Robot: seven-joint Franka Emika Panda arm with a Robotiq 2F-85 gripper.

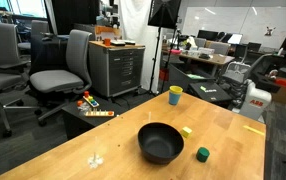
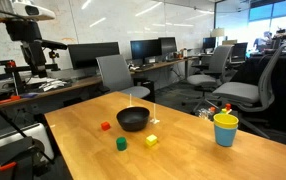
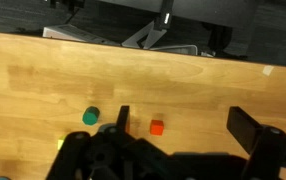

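My gripper stands open, nothing between its wide-spread fingers, high above the wooden table. In exterior view 2 the gripper (image 2: 49,58) hangs at the left, well clear of the tabletop. A black bowl (image 2: 134,118) rests upright on the table; its inside looks empty in exterior view 1. Near it lie a small red block (image 2: 106,126), a green block (image 2: 121,144) and a yellow block (image 2: 151,140). The wrist view has the red block (image 3: 157,127) below the gap between the fingers and the green block (image 3: 91,115) further left.
A yellow and blue cup (image 1: 175,95) stands toward the table's far edge. Colourful small items (image 1: 89,103) sit on a dark box beside the table. Office chairs (image 1: 65,72) and a grey cabinet (image 1: 118,70) are beyond. Much of the table is bare.
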